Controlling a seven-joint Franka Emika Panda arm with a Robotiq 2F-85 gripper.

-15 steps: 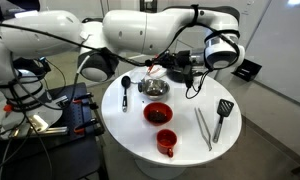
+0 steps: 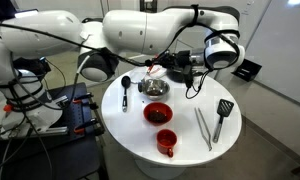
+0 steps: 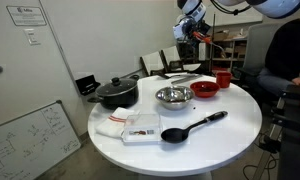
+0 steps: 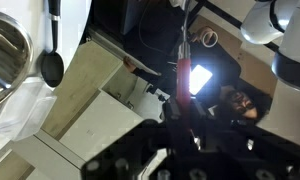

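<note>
My gripper is shut on a slim red thing (image 4: 183,88), seen end-on in the wrist view with a narrow, pale metallic part beyond it. What it is, I cannot tell. Exterior view 2 has the gripper (image 3: 199,32) raised well above the table, with thin red lines (image 3: 226,43) beside it. From exterior view 1, the folded arm partly hides the gripper over the back of the table. A metal bowl (image 2: 155,90), a red bowl (image 2: 157,113) and a red mug (image 2: 166,142) stand on the white round table (image 2: 125,122).
A black spatula (image 2: 224,112) and tongs (image 2: 203,127) lie along one side. The black ladle (image 3: 180,134), clear container (image 3: 142,131), white cloth (image 3: 114,122) and lidded black pot (image 3: 116,92) occupy other parts of the table. Bare tabletop shows in front of the ladle.
</note>
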